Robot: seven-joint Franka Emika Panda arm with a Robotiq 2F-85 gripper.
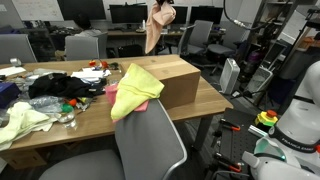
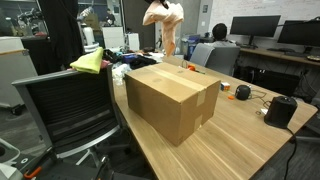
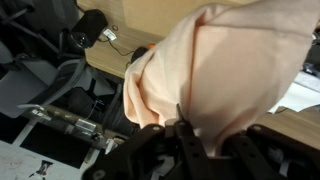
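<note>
A pale pink cloth [image 1: 154,33] hangs in the air above the far side of the table in exterior view 1. My gripper is shut on it; the cloth hides most of the fingers in the wrist view. In exterior view 2 the same cloth [image 2: 166,24] dangles above and behind the cardboard box [image 2: 172,100], clear of its top. A yellow cloth [image 1: 138,88] lies draped over the back of the near chair [image 1: 150,138], with a pinkish patch showing at its lower edge.
The closed box stands on the wooden table [image 1: 95,125]. Dark bags [image 1: 62,84], a pale greenish cloth [image 1: 25,122] and other small items clutter the table's left part. A black device [image 2: 280,111] with cables sits at the table's other end. Bare tabletop shows around the box.
</note>
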